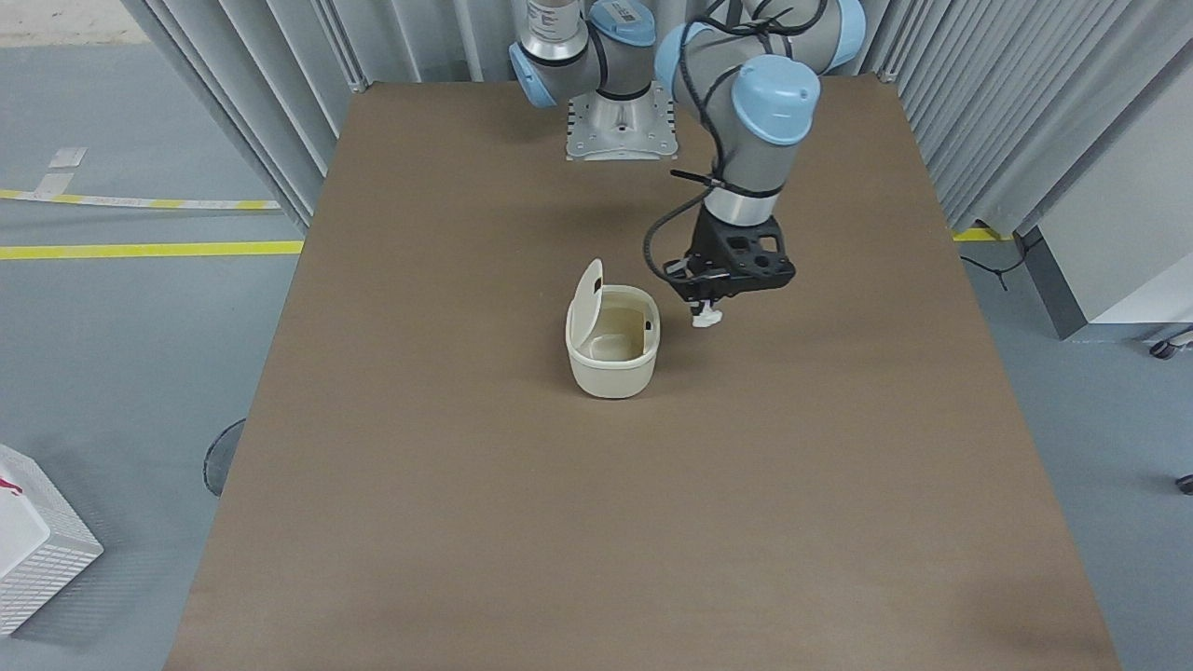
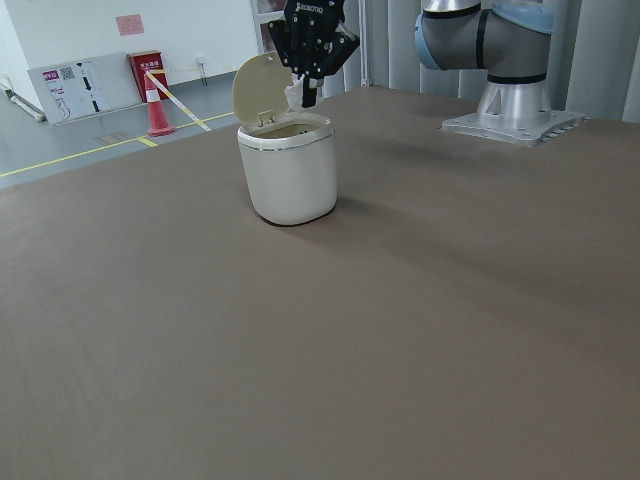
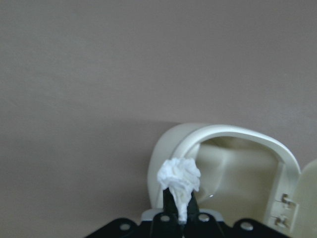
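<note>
A small cream bin point(image 1: 612, 375) point(image 2: 290, 180) stands on the brown table point(image 1: 626, 526) with its lid point(image 2: 260, 85) raised, open on top. My gripper point(image 1: 705, 308) is shut on a crumpled white tissue point(image 3: 178, 176), seen above the bin's rim. In the front view it is just to the right of and above the bin; in the wrist view the tissue overlaps the rim, with the bin's empty-looking interior beside it.
The rest of the tabletop is clear. The arm's base point(image 1: 621, 140) is bolted at the back edge, in front of grey curtains. A white box point(image 1: 34, 548) lies on the floor at left.
</note>
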